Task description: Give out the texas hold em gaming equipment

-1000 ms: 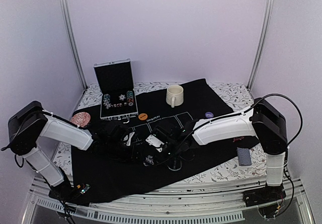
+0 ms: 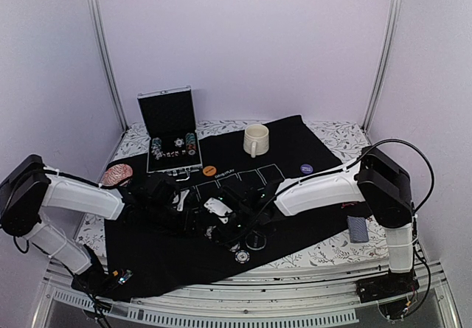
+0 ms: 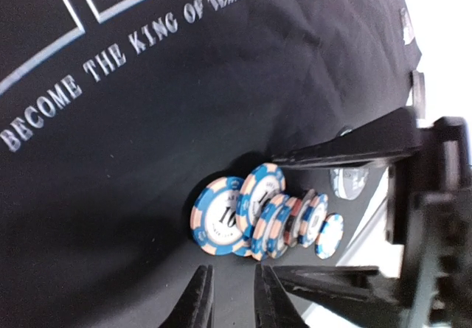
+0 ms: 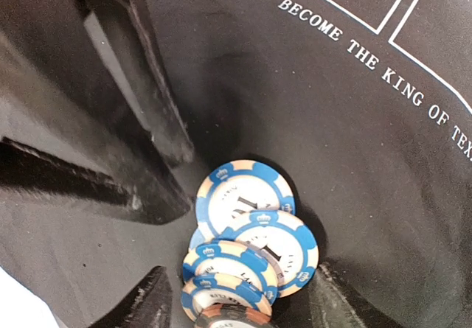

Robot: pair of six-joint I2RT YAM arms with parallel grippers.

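Several poker chips, blue-and-white with some reddish ones, lie toppled in an overlapping row on the black printed mat [image 3: 133, 173]. One blue-and-white chip [image 3: 220, 216] lies flat at the row's end, another [image 4: 274, 245] leaning over it. My right gripper is part open, its fingers on either side of the row; whether they touch the chips is unclear. Beside the row's end, my left gripper stands part open with an empty gap. In the top view both grippers meet over the mat's front, largely hiding the chips; a loose chip [image 2: 242, 256] shows in front.
An open chip case [image 2: 166, 112] stands at the back left, with a white mug [image 2: 256, 140] to its right. Orange [image 2: 209, 171] and purple [image 2: 307, 169] discs lie on the mat. A card deck [image 2: 358, 229] sits at right. The mat's front left is clear.
My right gripper has shifted slightly left, and the left one has drawn back a little to the left. More chips now show below the right gripper, including one near the mat's front.
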